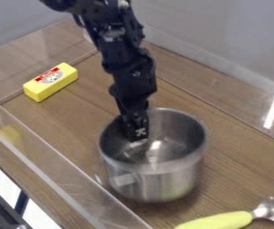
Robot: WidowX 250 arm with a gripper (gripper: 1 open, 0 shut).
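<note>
A steel pot point(175, 170) stands on the wooden counter at lower middle. The black gripper point(134, 125) reaches down over the pot's back left, its tip inside or at the rim; whether its fingers are open or shut, or on the rim, I cannot tell. A spoon with a yellow handle point(221, 220) lies in front of the pot, its steel bowl to the right.
A yellow box point(50, 82) lies at the upper left. Clear plastic walls point(68, 179) border the counter at left and back. Bare wood point(229, 143) is free right of the pot.
</note>
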